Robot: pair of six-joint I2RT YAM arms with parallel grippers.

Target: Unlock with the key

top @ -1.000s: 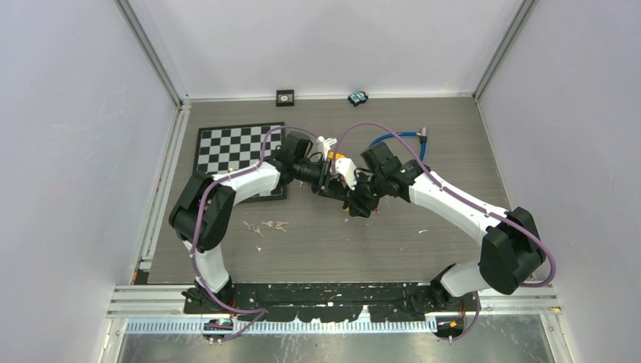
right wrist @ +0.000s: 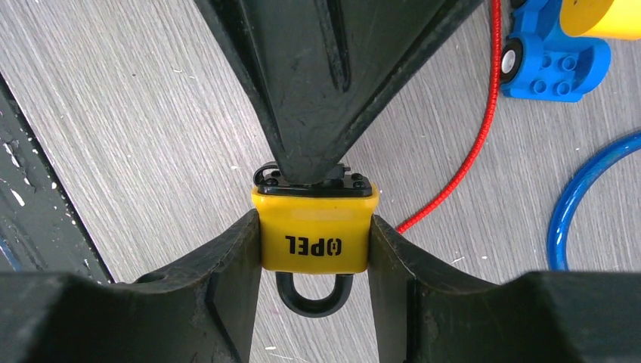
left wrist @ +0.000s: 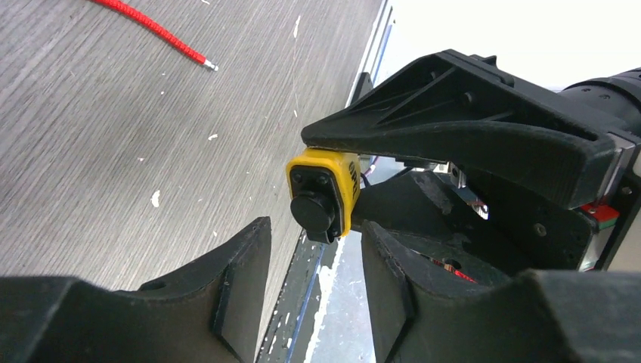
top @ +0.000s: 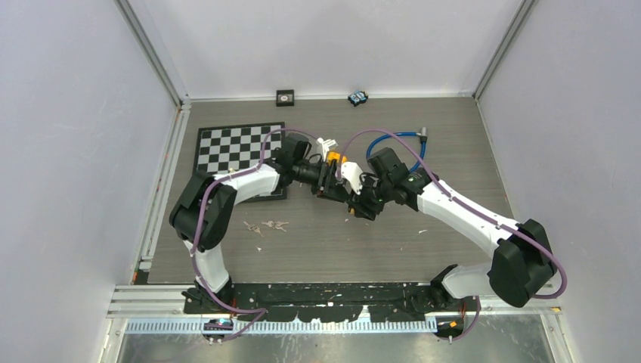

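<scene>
A yellow padlock [right wrist: 315, 234] marked "OPEL" is clamped between the fingers of my right gripper [top: 359, 210]. Its black shackle [right wrist: 314, 302] shows on one side, a black end plate on the other. From the left wrist view, that end of the padlock [left wrist: 344, 178] has a round black knob [left wrist: 312, 212] standing out. My left gripper is open, its tips beside the padlock, nothing gripped. One of its fingers [right wrist: 310, 98] covers part of the black end in the right wrist view. Whether a key sits in the lock cannot be told. Loose keys [top: 274, 225] lie on the table.
A chessboard [top: 238, 147] lies to the left beneath the left arm. Behind the grippers are a blue hose [top: 397, 134], a red cable [right wrist: 480, 144] and a blue toy block [right wrist: 555, 64]. The front middle of the table is mostly clear.
My right arm has shifted slightly to the right and toward the front, its gripper still shut on the padlock. The left arm has barely moved. Its gripper closed at the round black knob on the padlock but didn't catch it, and has opened again.
</scene>
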